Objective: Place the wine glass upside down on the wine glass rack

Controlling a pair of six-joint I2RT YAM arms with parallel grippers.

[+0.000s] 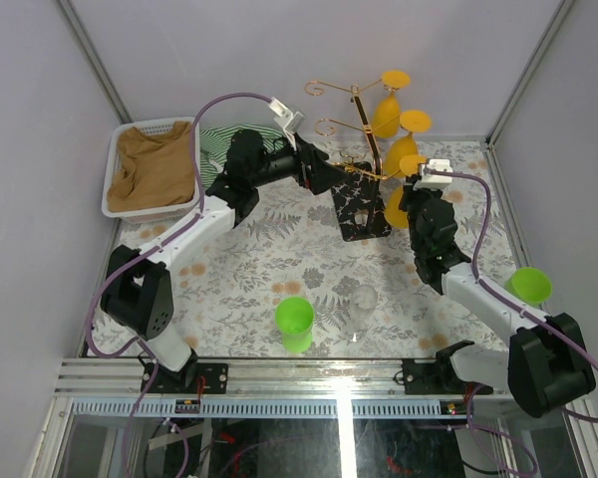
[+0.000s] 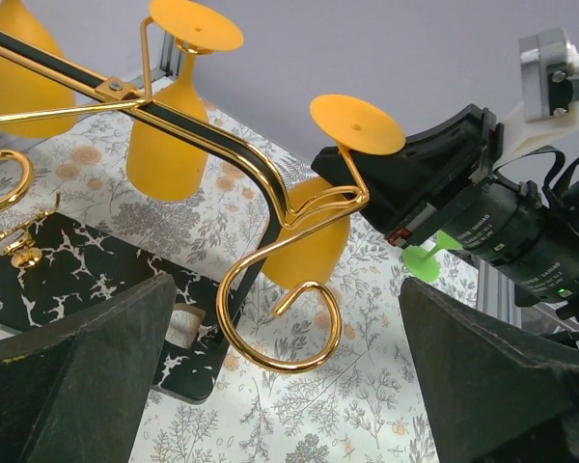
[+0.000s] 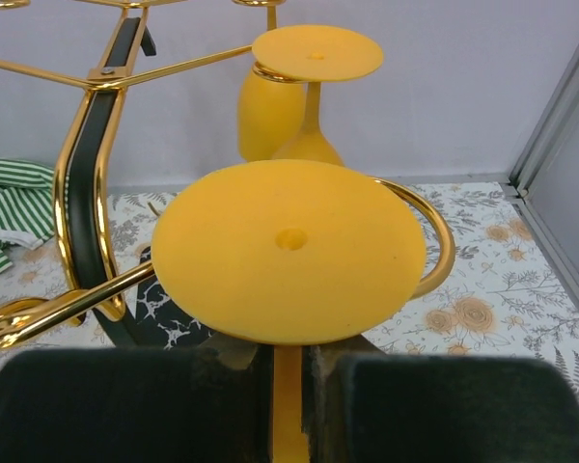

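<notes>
The gold wine glass rack (image 1: pixel 372 139) stands at the back with yellow glasses hanging upside down. At its front arm my right gripper is shut on the stem of a yellow wine glass (image 3: pixel 288 253), whose round foot faces up beside the gold hook. My left gripper (image 1: pixel 324 174) is open beside the rack's left side; in the left wrist view a gold curl (image 2: pixel 288 362) lies between its fingers, which do not visibly grip it.
A white basket (image 1: pixel 119 194) with brown cloth and a striped cloth (image 1: pixel 215 144) are at the back left. A green cup (image 1: pixel 295 324), a clear glass (image 1: pixel 361 307) and another green cup (image 1: pixel 528 285) are toward the front and right.
</notes>
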